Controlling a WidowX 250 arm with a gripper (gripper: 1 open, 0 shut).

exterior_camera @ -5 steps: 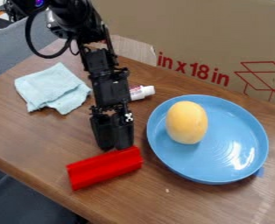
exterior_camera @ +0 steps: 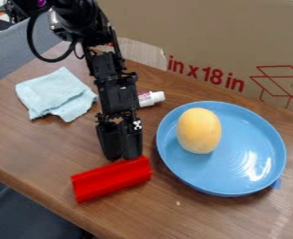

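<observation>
My black gripper (exterior_camera: 120, 147) hangs low over the wooden table, its tip at the upper edge of a red block lying near the front edge. The fingertips are partly hidden behind or against the block, and the view does not show clearly what is between them. To the right, a blue plate (exterior_camera: 236, 173) holds a yellow egg-shaped object (exterior_camera: 199, 131).
A folded pale blue cloth (exterior_camera: 54, 93) lies at the left. A white tube (exterior_camera: 149, 98) lies behind the arm. A cardboard box (exterior_camera: 236, 47) stands along the back. Bare table shows left of the block and at the front right.
</observation>
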